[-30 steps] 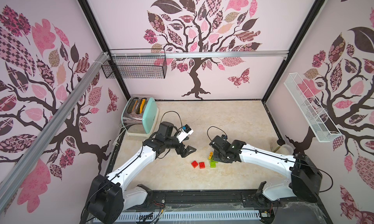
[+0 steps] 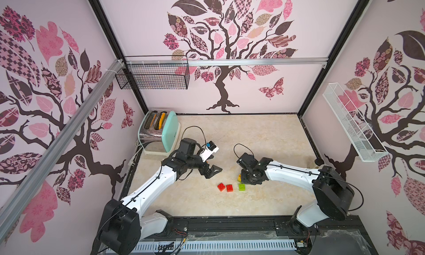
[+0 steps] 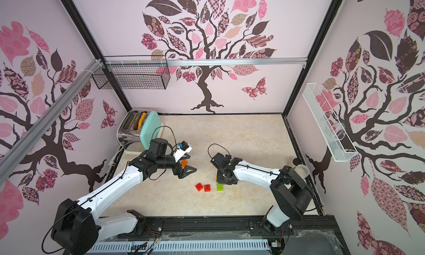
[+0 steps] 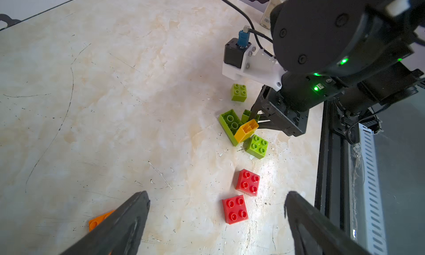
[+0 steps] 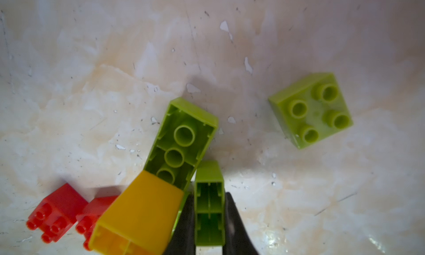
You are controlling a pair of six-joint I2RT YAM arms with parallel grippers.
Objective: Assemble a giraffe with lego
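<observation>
My right gripper is shut on a narrow green brick (image 5: 209, 210), its hollow side facing the camera. Touching or very close beside it is a longer green brick (image 5: 177, 139), hollow side also showing, partly covered by a yellow brick (image 5: 137, 206); whether those two are joined, I cannot tell. Two loose green bricks lie studs up, one on the far side (image 4: 238, 92) and one near (image 4: 256, 146). Two red bricks (image 4: 247, 182) lie close by. My left gripper hangs open above the table, empty; one finger partly hides an orange brick (image 4: 99, 220).
A mint toaster (image 2: 169, 130) stands at the back left. The back of the table (image 2: 248, 128) is otherwise clear. In the left wrist view, the right arm reaches in close to the green and yellow bricks.
My right gripper has moved a little left, now covering more of the bricks. The left arm and red bricks stayed still.
</observation>
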